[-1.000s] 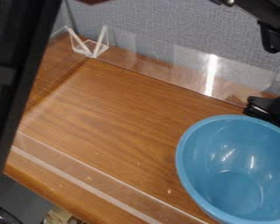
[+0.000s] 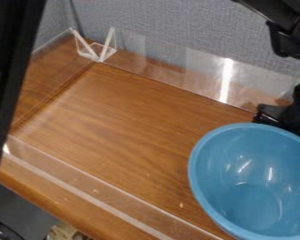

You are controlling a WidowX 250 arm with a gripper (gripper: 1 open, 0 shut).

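A light blue bowl (image 2: 250,197) sits upright at the lower right of the wooden table. Just above and behind it, at the right edge of the camera view, part of the black robot arm with its gripper (image 2: 280,115) shows, mostly cropped by the frame. I cannot make out its fingertips or whether anything is between them.
A clear plastic corner piece (image 2: 97,49) stands at the back left. Clear plastic edging runs along the back and front of the table, before a grey fabric wall (image 2: 178,28). A dark upright object fills the left edge. The middle of the table is clear.
The arm at the right has shifted slightly, its lower part now a little further left. The bowl has not moved.
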